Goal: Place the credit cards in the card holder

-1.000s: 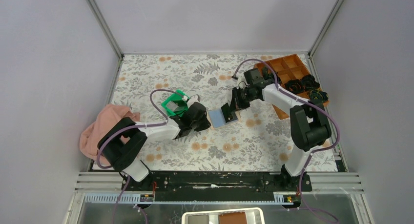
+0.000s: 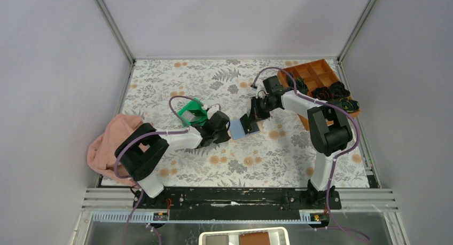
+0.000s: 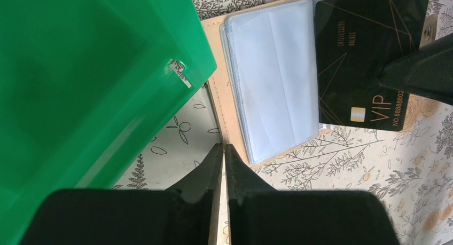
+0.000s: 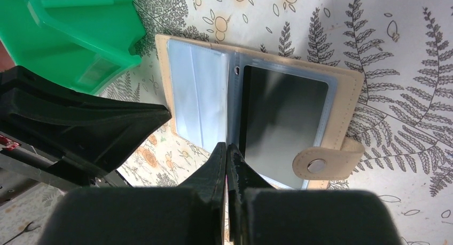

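The open card holder (image 2: 236, 128) lies mid-table, tan with clear blue-tinted sleeves (image 3: 272, 79). A black VIP card (image 3: 355, 69) is in front of its right half in the left wrist view; in the right wrist view another dark card (image 4: 280, 122) shows there under a tan snap tab (image 4: 315, 164). My left gripper is at the holder's left edge, fingertips nearly together, the edge between them. My right gripper is shut over the middle of the holder, with the black VIP card held between its fingers.
A green tray (image 3: 91, 85) stands left of the holder. A pink cloth (image 2: 112, 141) lies at the left edge, and a wooden compartment box (image 2: 315, 71) with dark items at the right back. The front of the table is clear.
Both arms have shifted slightly over the last second, the right one a little down and left in the top view, toward the holder. The holder looks about the same.
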